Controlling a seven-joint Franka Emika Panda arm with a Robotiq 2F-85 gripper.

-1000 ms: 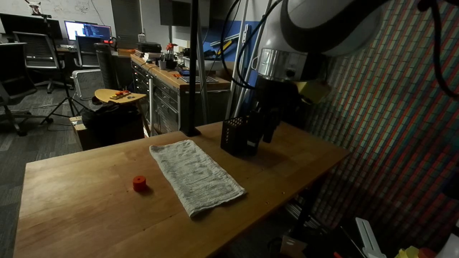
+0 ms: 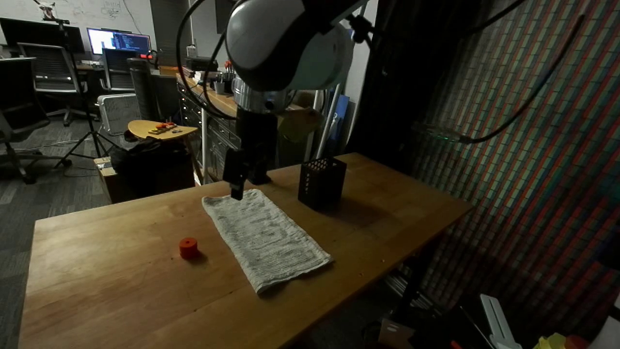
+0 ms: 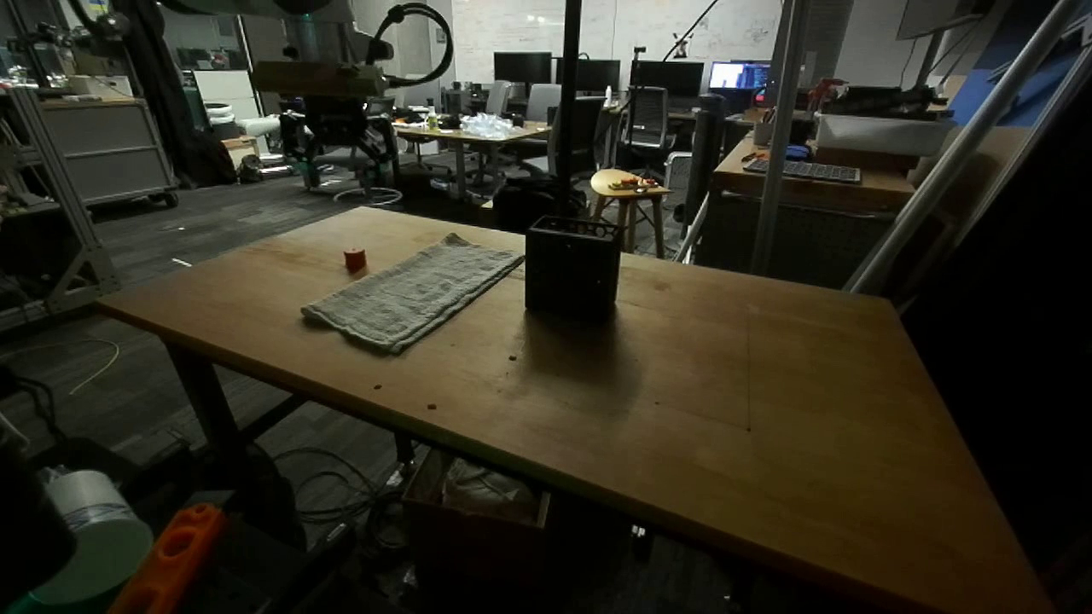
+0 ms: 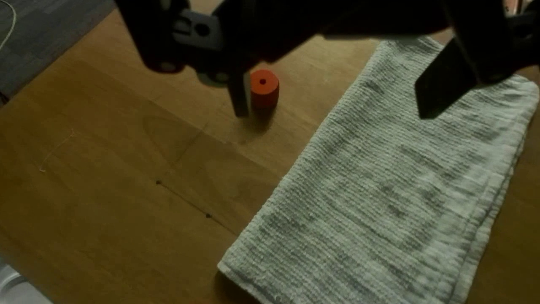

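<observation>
An orange-red cylinder (image 2: 188, 248) with a small hole in its top stands upright on the bare wood. Beside it lies a grey-white cloth (image 2: 268, 241), flat and folded. My gripper is open, its dark fingers wide apart and nothing between them. It hangs above the table, over the cloth's side in the wrist view, where the cylinder (image 4: 264, 90) shows just behind the left fingertip. In the second exterior view the gripper (image 3: 340, 174) is up at the left, dark and clear of the tabletop; the cylinder (image 3: 355, 260) sits left of the cloth (image 3: 415, 292).
A black perforated bin (image 2: 323, 183) stands upright on the table, apart from the cloth. The wooden table (image 3: 778, 409) is bare over its right part in the second exterior view. A dark post rises behind the table's far edge.
In the first exterior view the arm has swung left, from in front of the black bin to above the cloth's far end. Cylinder, cloth and bin have stayed in place.
</observation>
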